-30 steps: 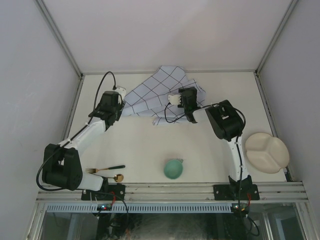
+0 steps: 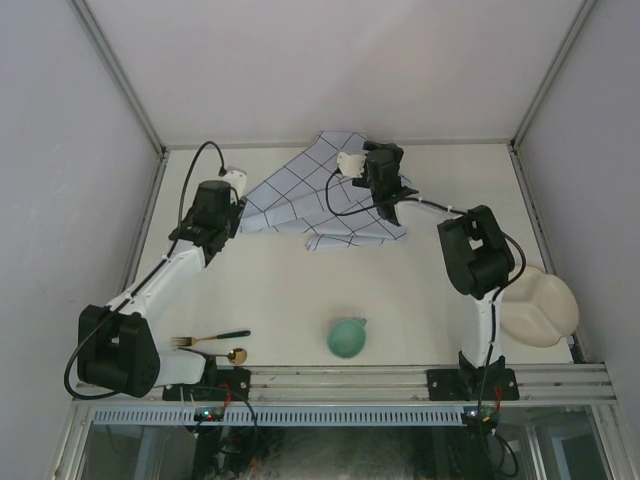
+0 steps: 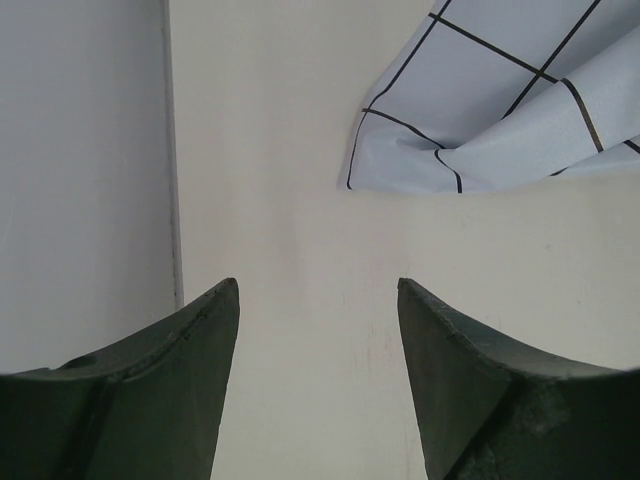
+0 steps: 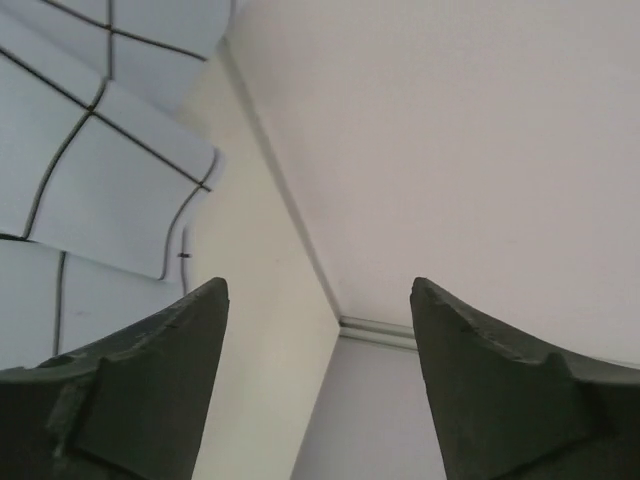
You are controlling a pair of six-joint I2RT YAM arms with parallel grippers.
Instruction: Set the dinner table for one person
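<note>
A pale cloth (image 2: 290, 195) with dark grid lines lies rumpled at the back of the table, partly folded over itself. Its left corner shows in the left wrist view as creased cloth (image 3: 490, 75), ahead and to the right of my left gripper, which is open over bare table. In the right wrist view my right gripper is open with nothing between its fingers, and the layered cloth (image 4: 110, 160) lies to its left. A three-part beige plate (image 2: 540, 310), green cup (image 2: 347, 338), fork (image 2: 210, 339) and gold spoon (image 2: 237, 356) rest nearer the front.
The central table surface (image 2: 270, 285) is bare between the cloth and the cup. Walls close in the left, right and back. My right forearm (image 2: 475, 250) stands close to the plate's left side.
My right arm has swung right and toward the back, its gripper nearing the cloth's far right. The left arm has drawn slightly left. Cloth and tableware look unmoved.
</note>
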